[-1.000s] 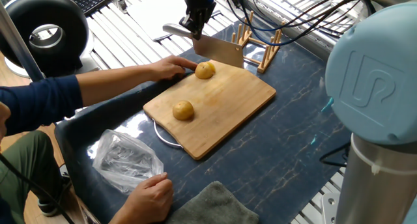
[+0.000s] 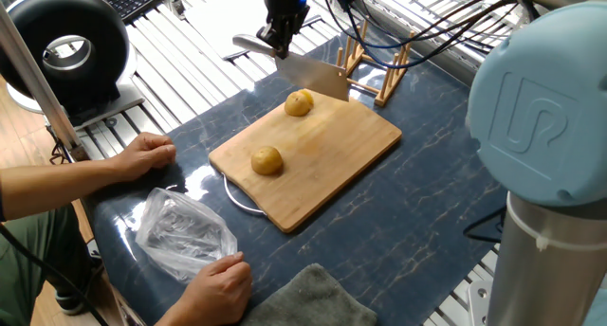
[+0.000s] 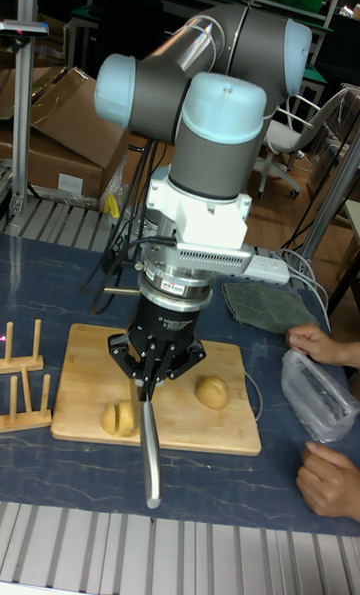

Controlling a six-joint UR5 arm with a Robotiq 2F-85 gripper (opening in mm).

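Note:
A knife with a broad blade [image 2: 317,76] and a metal handle [image 3: 151,465] hangs from my gripper [image 2: 275,49], whose fingers are shut on it. In exterior view 3 my gripper [image 3: 149,380] is over the board's near side, the knife close beside one potato. That potato [image 2: 298,102], with a cut visible in it [image 3: 117,418], lies at the far end of the wooden cutting board [image 2: 332,151]. Another potato [image 2: 266,160] sits nearer the board's handle end. Whether the blade touches anything cannot be made out.
A wooden rack [image 2: 383,84] stands behind the board. A person's hands [image 2: 147,153] rest at the table's left, one by a clear plastic bag [image 2: 185,236]. A grey cloth [image 2: 313,302] lies at the front edge. Table to the board's right is bare.
The person's hand has drawn back from beside the far potato to the table's left edge. My gripper and the knife have shifted slightly left and lower in exterior view 1. Both potatoes stayed put.

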